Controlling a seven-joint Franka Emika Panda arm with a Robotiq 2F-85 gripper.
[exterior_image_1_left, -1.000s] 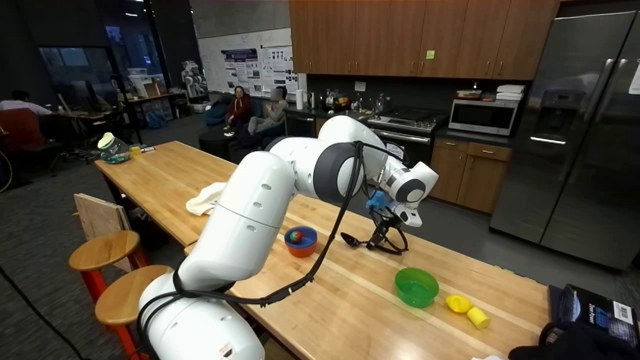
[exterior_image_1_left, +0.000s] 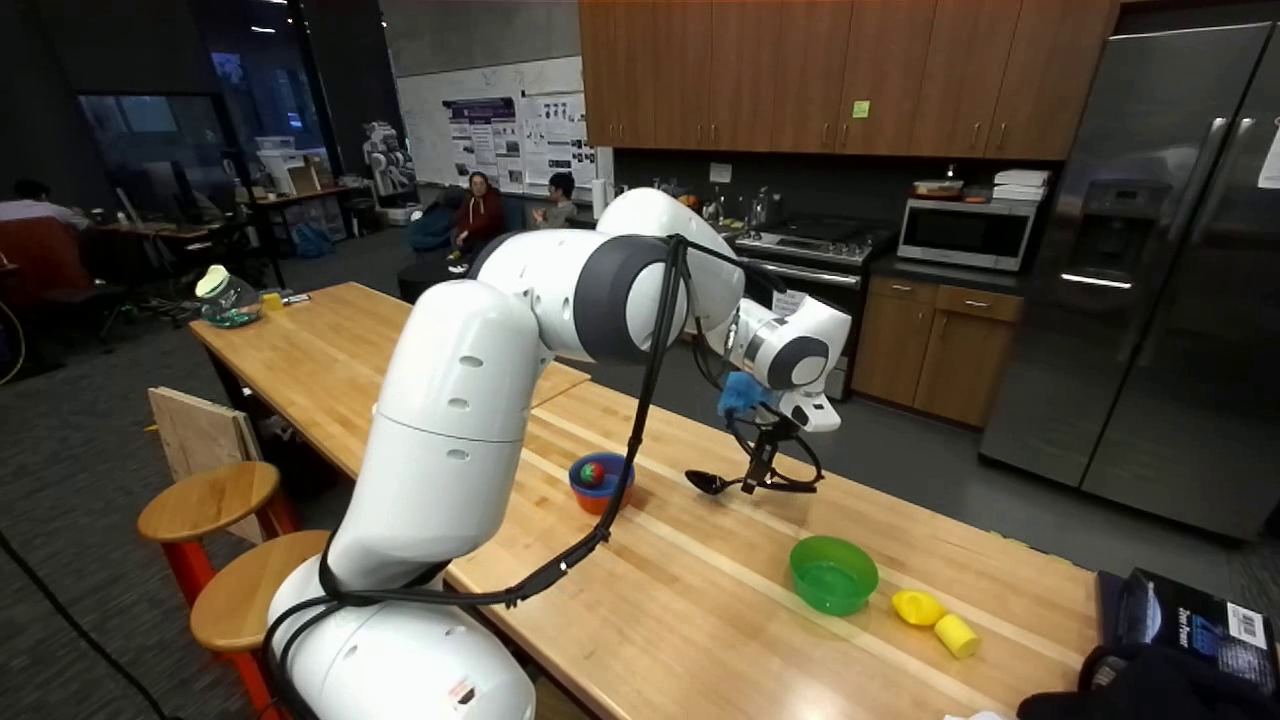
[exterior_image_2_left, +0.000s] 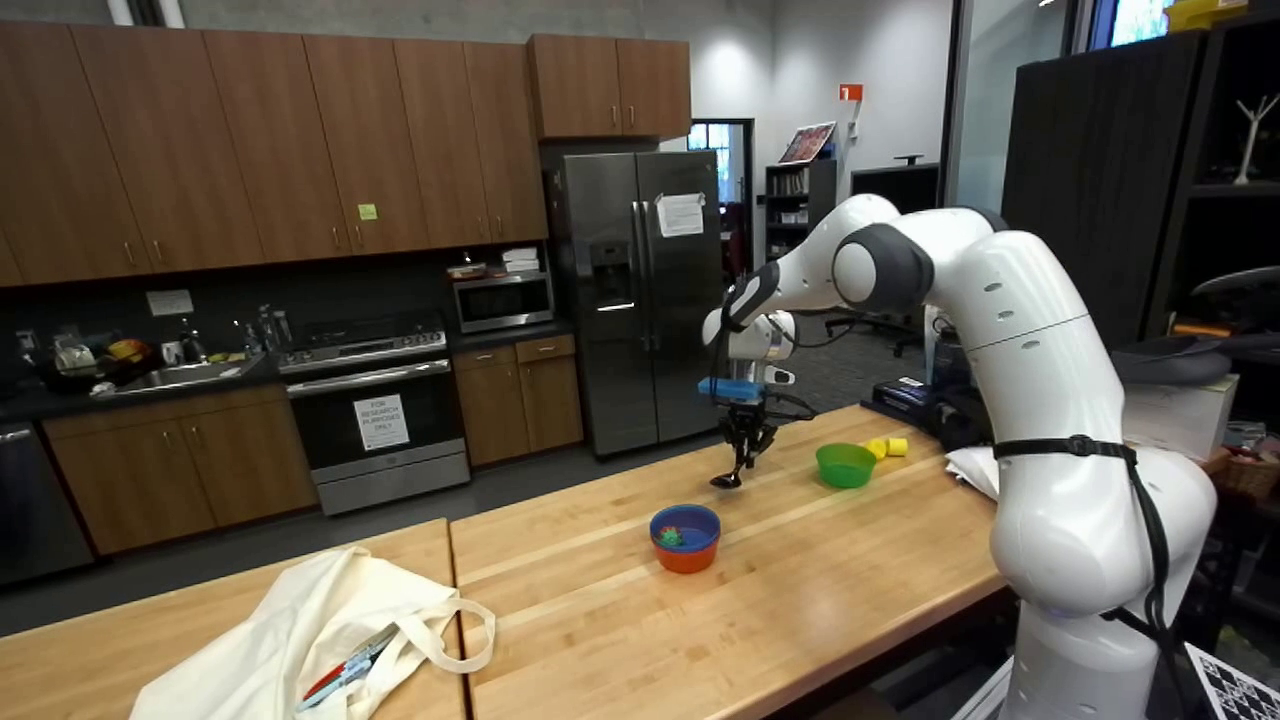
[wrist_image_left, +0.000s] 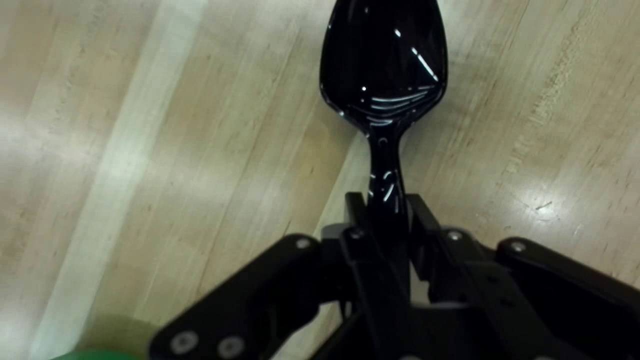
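A black spoon (wrist_image_left: 384, 66) fills the upper middle of the wrist view, its bowl pointing away from the hand. My gripper is shut on its handle, one finger pad on each side; the handle's far end is lost among the dark fingers. In the first exterior view the spoon (exterior_image_1_left: 705, 481) appears just above or at the tabletop, left of the gripper (exterior_image_1_left: 753, 480). From the second exterior view, the spoon (exterior_image_2_left: 725, 481) hangs low below the gripper (exterior_image_2_left: 741, 462). Whether it touches the wood I cannot tell.
A blue bowl in an orange one (exterior_image_1_left: 606, 492) contains a red-and-green item (exterior_image_1_left: 591, 473). Toward the right sit a green bowl (exterior_image_1_left: 833, 576), a yellow lemon-shaped object (exterior_image_1_left: 918, 606) and a yellow cylinder (exterior_image_1_left: 956, 635). A cloth bag (exterior_image_2_left: 300, 624) covers part of the other table. Bare wood surrounds the spoon.
The arm's links have swung up and to the left. My gripper now stands more upright and slightly higher, still with the spoon, which has shifted a little.
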